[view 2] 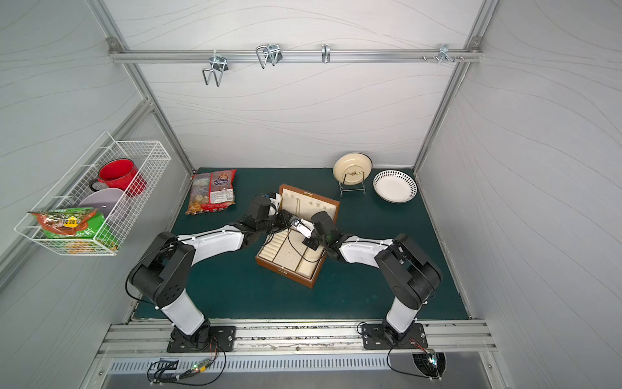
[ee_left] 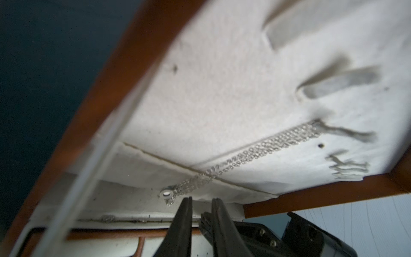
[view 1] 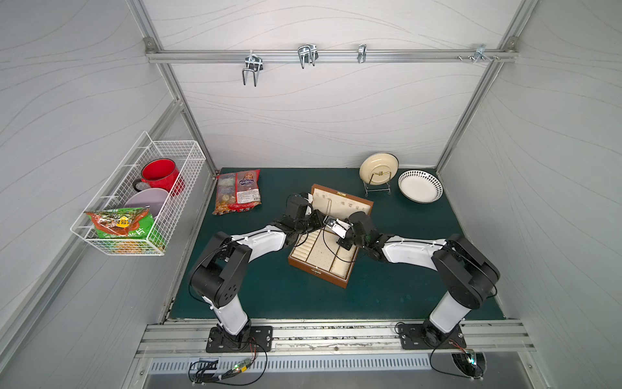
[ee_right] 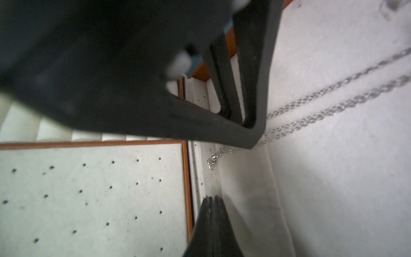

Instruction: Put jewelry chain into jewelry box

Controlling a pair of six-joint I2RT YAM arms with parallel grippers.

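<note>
A silver jewelry chain [ee_left: 274,145] hangs from a fabric loop on the cream inner lid of the open jewelry box [view 1: 343,280]. Its lower end, with a small ring, rests by the hinge side. My left gripper stands open just below that end, apart from it in the left wrist view. In the right wrist view the left gripper's dark fingers [ee_right: 252,124] cover part of the chain [ee_right: 329,111]. My right gripper is shut below the chain's end [ee_right: 211,162], nothing visible between its fingers. From above, the arms hide this spot.
The box's lower tray has a perforated pad [ee_right: 98,192] and ring rolls [view 1: 305,247]. A snack bag [view 1: 237,190] lies back left; a plate on a stand [view 1: 379,167] and a white bowl [view 1: 420,186] are back right. The front table is clear.
</note>
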